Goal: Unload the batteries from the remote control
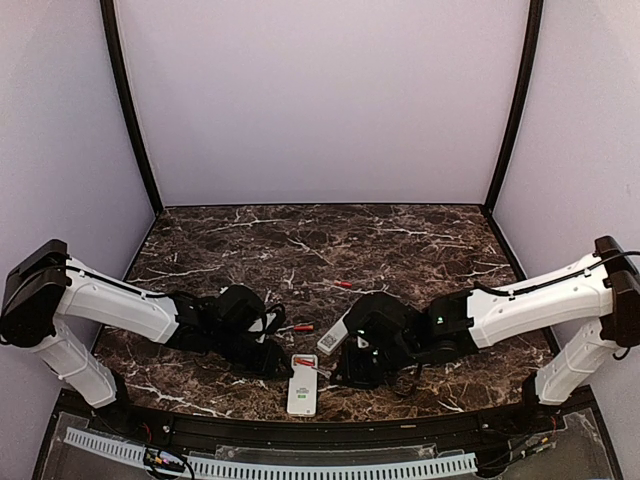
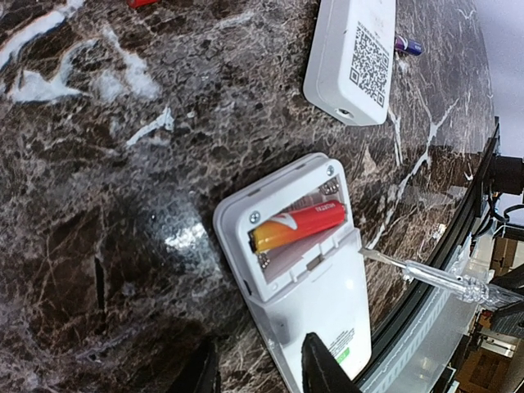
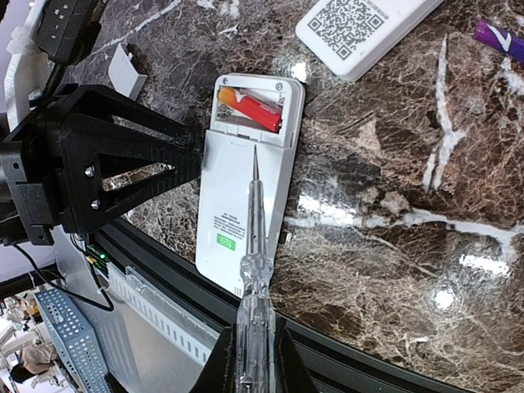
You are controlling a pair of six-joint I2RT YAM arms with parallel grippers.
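A white remote (image 1: 302,392) lies near the table's front edge, its battery compartment (image 2: 313,200) uncovered with one orange-red battery (image 2: 301,223) inside. My left gripper is just above the remote's left side, part open with nothing between its fingers. My right gripper is shut on a clear-handled screwdriver (image 3: 255,221), whose tip hovers by the compartment's lower edge; whether it touches is unclear. The small white battery cover (image 3: 125,72) lies beyond the remote in the right wrist view.
A second white device with a QR code (image 2: 352,61) lies behind the remote. A purple battery (image 3: 501,41) and red pieces (image 1: 343,283) lie farther back. The table's front edge (image 1: 230,425) is close; the back of the table is otherwise clear.
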